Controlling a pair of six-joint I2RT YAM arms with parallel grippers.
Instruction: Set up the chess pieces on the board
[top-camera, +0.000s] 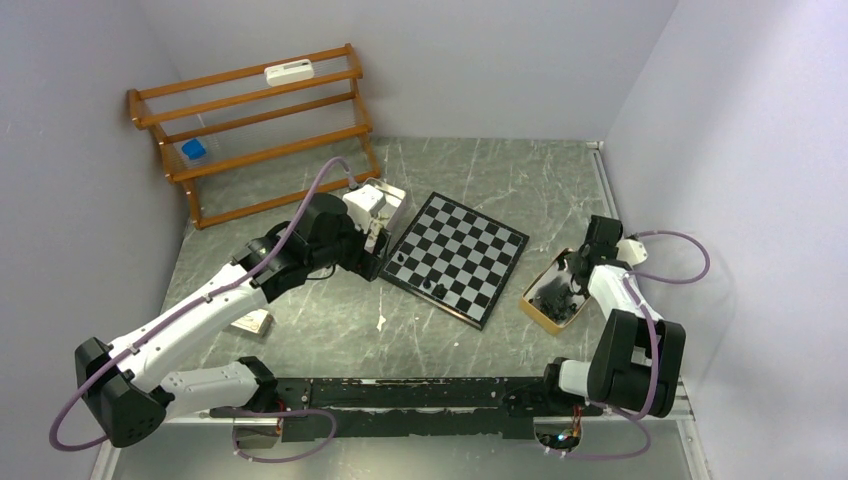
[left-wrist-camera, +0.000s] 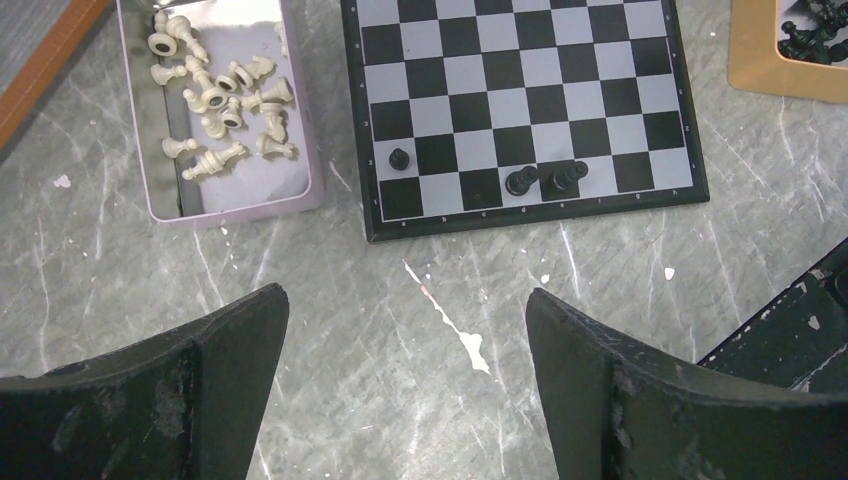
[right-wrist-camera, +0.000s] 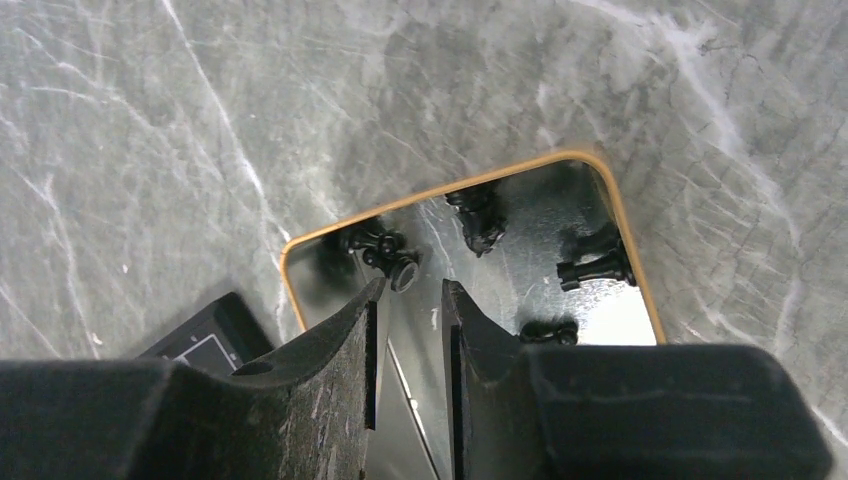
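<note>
The chessboard (top-camera: 455, 258) lies mid-table, with three black pieces standing near its front-left edge; the left wrist view shows a small piece (left-wrist-camera: 399, 159) and two taller ones, one of them a dark piece (left-wrist-camera: 570, 176). White pieces (left-wrist-camera: 213, 160) lie loose in a pale box left of the board. Black pieces (right-wrist-camera: 395, 265) lie in the yellow-rimmed box on the right. My right gripper is over that box, its fingers part open and no piece visible between them. My left gripper stands wide open and empty, beyond the board's front-left corner.
A wooden rack (top-camera: 255, 125) stands at the back left. The pale box (left-wrist-camera: 225, 209) sits close to the board's left side, the yellow-rimmed box (top-camera: 541, 318) off its right side. Bare table (top-camera: 400, 340) stretches in front of the board.
</note>
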